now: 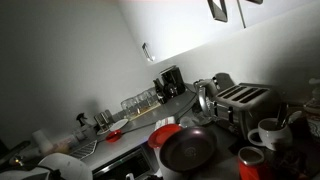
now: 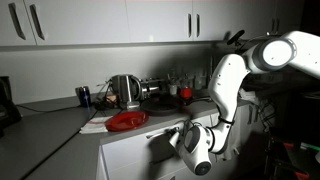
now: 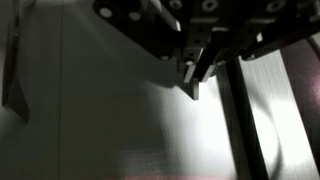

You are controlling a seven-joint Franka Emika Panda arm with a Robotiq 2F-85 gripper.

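In the wrist view my gripper has its fingers close together, shut, against a pale flat panel (image 3: 110, 110). Whatever is between the fingertips is too dark to make out. Exterior view 2 has the white arm (image 2: 228, 100) reaching down in front of the counter to the pale cabinet fronts, its gripper (image 2: 164, 142) low and dark near them. A dark frying pan (image 1: 188, 148) sits on the counter, with a red plate (image 2: 126, 121) beside it.
A steel toaster (image 1: 243, 100), a white mug (image 1: 272, 133) and a red canister (image 1: 252, 161) crowd the counter near the pan. A steel kettle (image 2: 125, 88) stands behind the plate. In the wrist view a handle-like piece (image 3: 14, 90) juts at the left.
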